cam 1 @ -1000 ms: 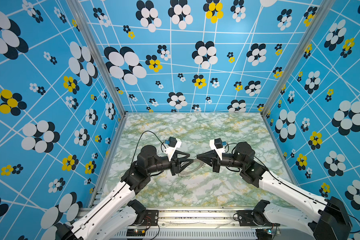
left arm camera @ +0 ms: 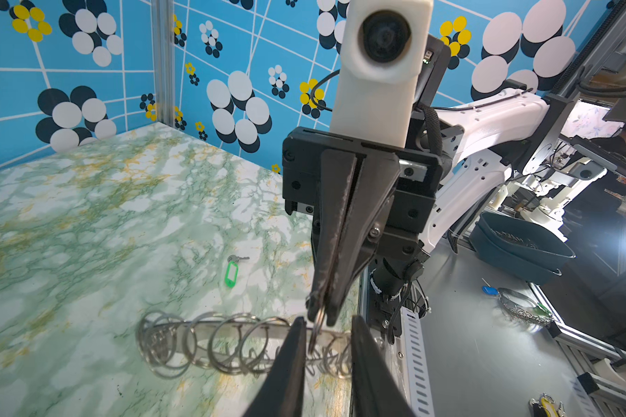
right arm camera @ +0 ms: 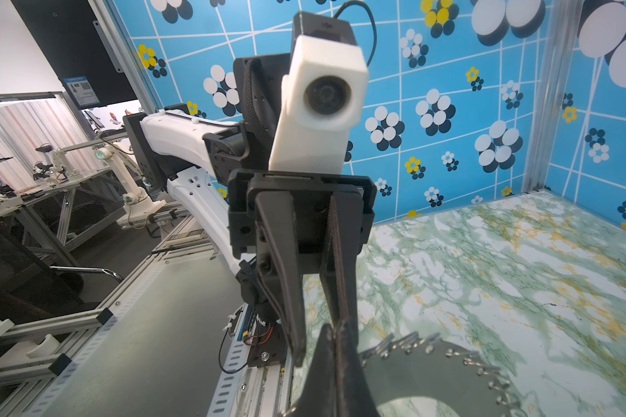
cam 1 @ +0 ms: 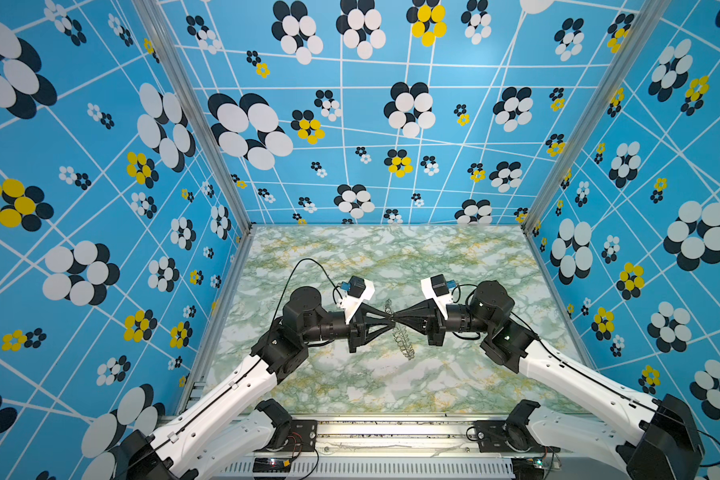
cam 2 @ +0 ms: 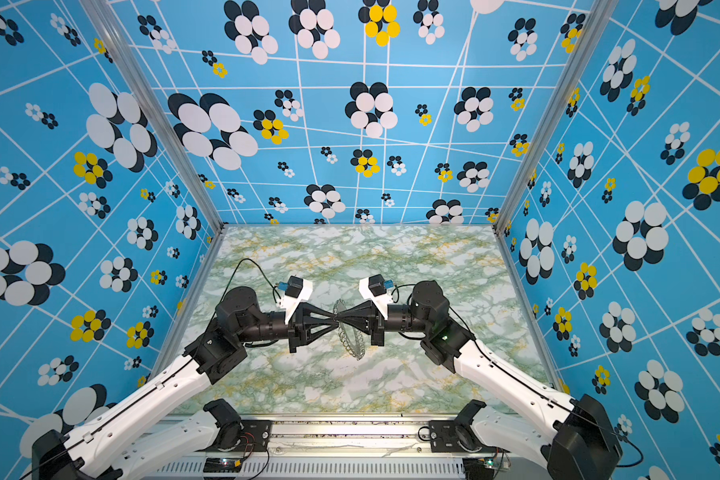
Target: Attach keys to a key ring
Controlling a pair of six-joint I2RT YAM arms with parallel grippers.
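A grey flat ring strung with several thin wire loops, the key ring [right arm camera: 424,371], hangs between the grippers. My right gripper is shut at its upper part, and a thin metal bit shows between its tips. In the left wrist view the loops [left arm camera: 240,340] spread below those tips. My left gripper faces the right one, its fingers apart on either side of the right gripper's tips and the metal. Whether the left fingers touch the loop cannot be told. A green key tag [left arm camera: 231,273] with small metal pieces lies on the marble table.
The marble tabletop [cam 1: 320,248] is clear at the back. Both grippers meet tip to tip above its middle, leaving little room between them. A metal rail [cam 1: 392,432] runs along the front edge.
The left gripper has moved right towards the right gripper, and its fingers have come closer together. The key ring has turned, its lower end swinging from left to right. The right arm has hardly moved.
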